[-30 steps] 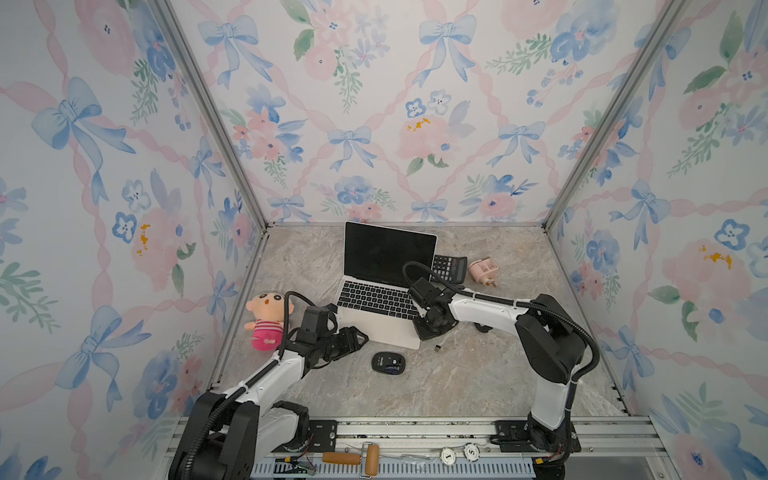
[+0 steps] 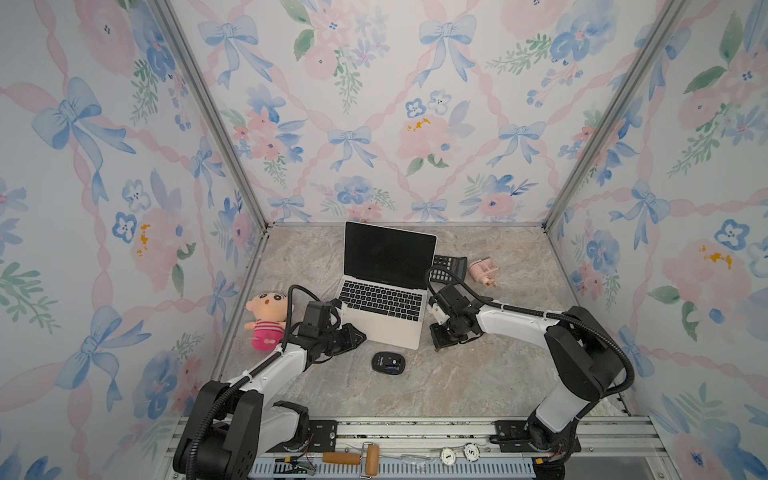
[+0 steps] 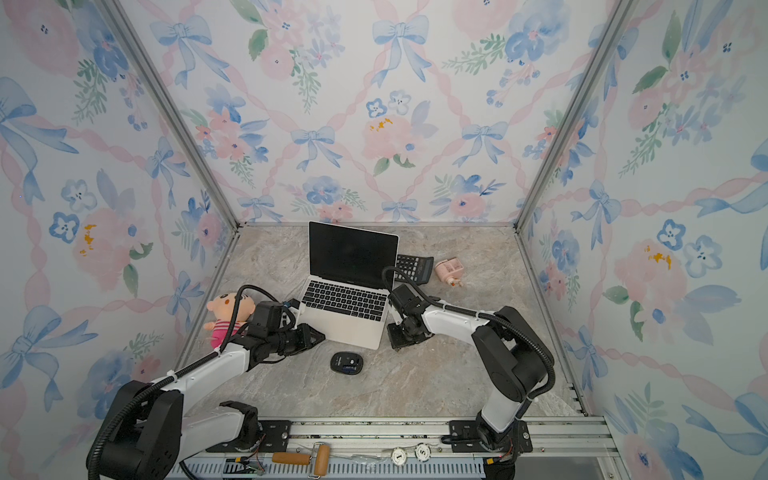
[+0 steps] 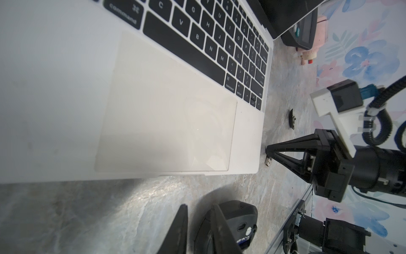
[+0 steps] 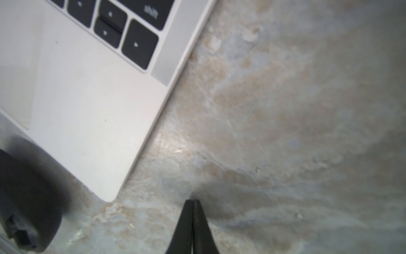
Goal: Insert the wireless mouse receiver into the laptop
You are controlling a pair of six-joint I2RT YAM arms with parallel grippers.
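The silver laptop (image 2: 384,308) stands open with its screen up. Its receiver (image 4: 268,160) is a small metal-ended piece lying on the table off the front right corner, just by the tips of my right gripper and outside its fingers. In the right wrist view my right gripper is shut, its fingers together with nothing between them; the receiver cannot be seen there. My left gripper is open and empty, hanging in front of the laptop's front edge. The black mouse (image 2: 389,363) lies underside up on the table.
A small black cover (image 4: 291,119) lies on the table to the laptop's right. The calculator (image 2: 450,269) and a pink object (image 2: 483,271) sit behind my right arm. A doll (image 2: 267,320) lies at the left. The front right of the table is clear.
My right gripper has moved right, from over the laptop's front right corner to the table beside it. It now covers the spot where the receiver showed earlier. Its fingers have just closed there, but they missed the receiver and came together with nothing between them. The left arm has barely moved.
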